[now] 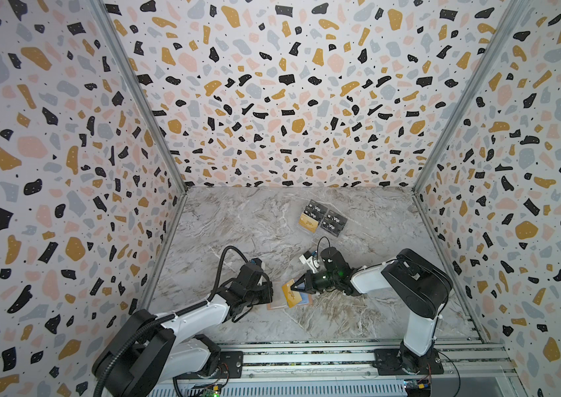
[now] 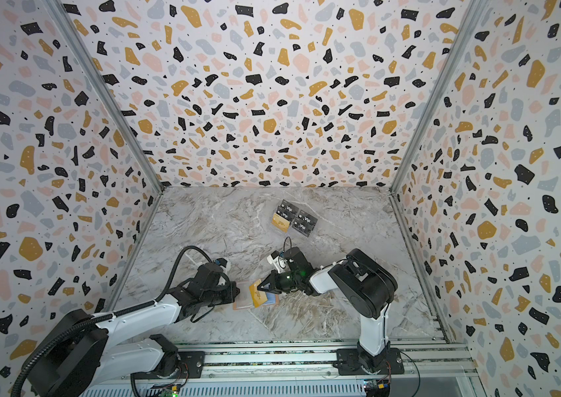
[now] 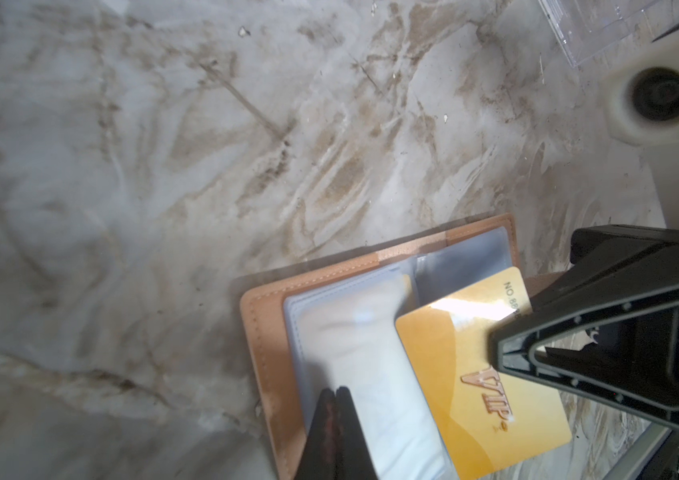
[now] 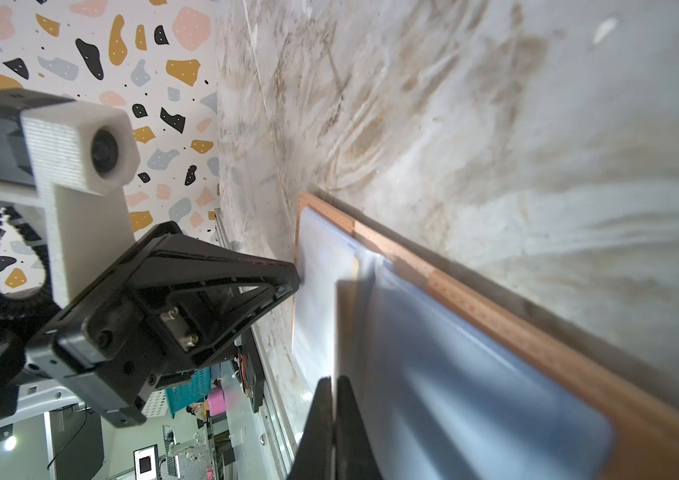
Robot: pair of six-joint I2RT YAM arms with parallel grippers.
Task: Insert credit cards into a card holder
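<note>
The open card holder [image 3: 269, 360], tan with clear bluish sleeves, lies on the marble table between both arms. My right gripper is shut on a gold VIP card, which shows almost edge-on in the right wrist view. In the left wrist view this card slants over the holder's middle, its lower left edge overlapping the white-looking left sleeve. It appears to be above the sleeves; whether its edge is inside a pocket, I cannot tell. My left gripper is shut at the holder's left part, with nothing visible between its fingertips.
Farther back, clear trays [image 1: 322, 218] hold several black VIP cards and a gold one. Bare marble table [image 1: 240, 218] surrounds them. The right gripper's camera housing [image 3: 663, 92] stands close on the left wrist view's right side.
</note>
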